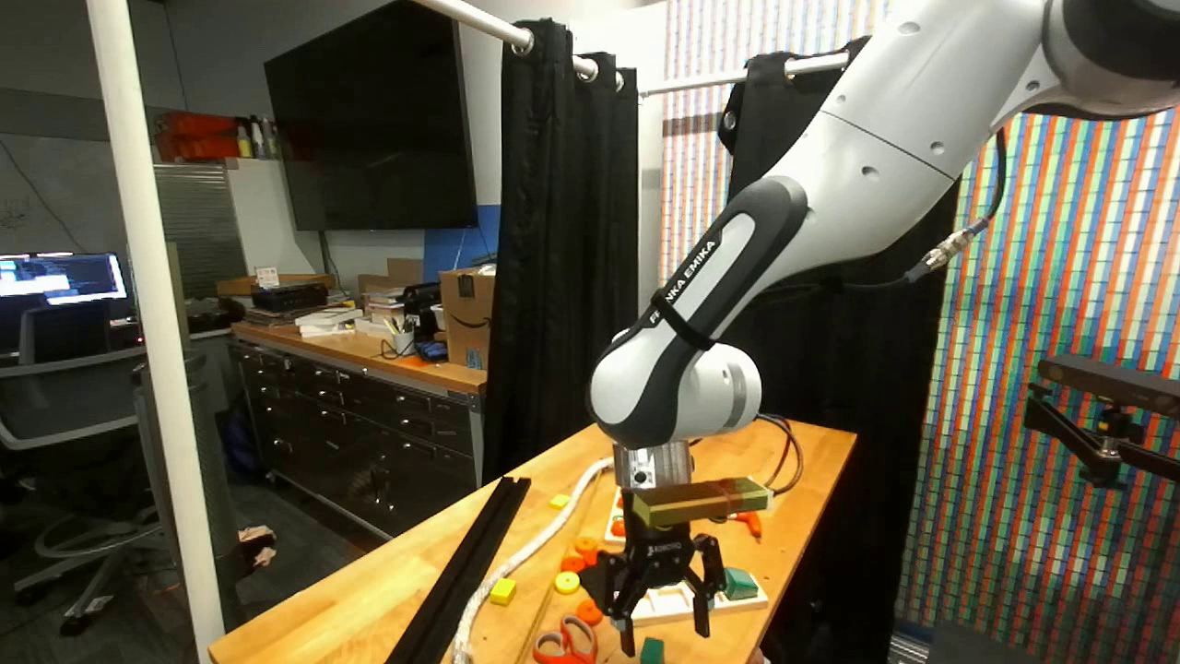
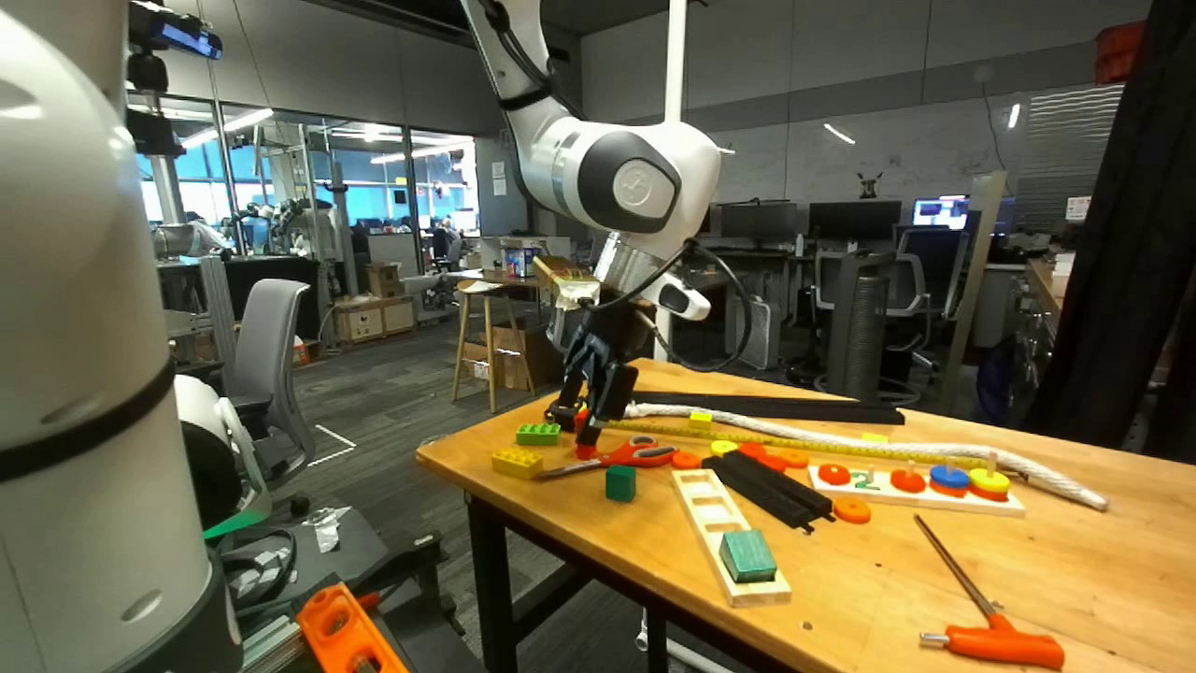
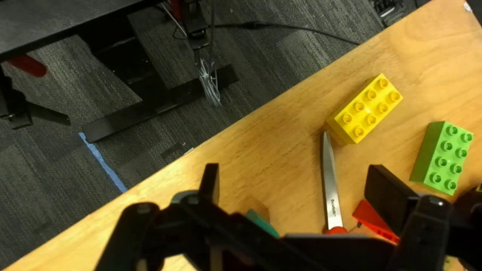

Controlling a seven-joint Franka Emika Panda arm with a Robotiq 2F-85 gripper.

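My gripper (image 1: 666, 633) is open above the table end, nothing between its fingers. In the wrist view a green cube (image 3: 262, 223) shows partly beneath it, mostly hidden by the gripper body; exterior view 2 shows this green cube (image 2: 619, 483) near the table edge. Ahead of the fingers lie a yellow brick (image 3: 365, 108) and a lime green brick (image 3: 443, 158). A scissor blade (image 3: 332, 194) points at the yellow brick, and a red piece (image 3: 375, 221) is partly covered by the right finger. A wooden tray (image 2: 706, 510) carries a green block (image 2: 747, 555) at one end.
Discs stand on a pegged board (image 2: 897, 494). An orange-handled tool (image 2: 998, 645), black strips (image 2: 762, 488) and a white rope (image 2: 785, 432) lie around. Bare table lies between the tray and the orange-handled tool. Beyond the table edge (image 3: 217, 135) is the floor.
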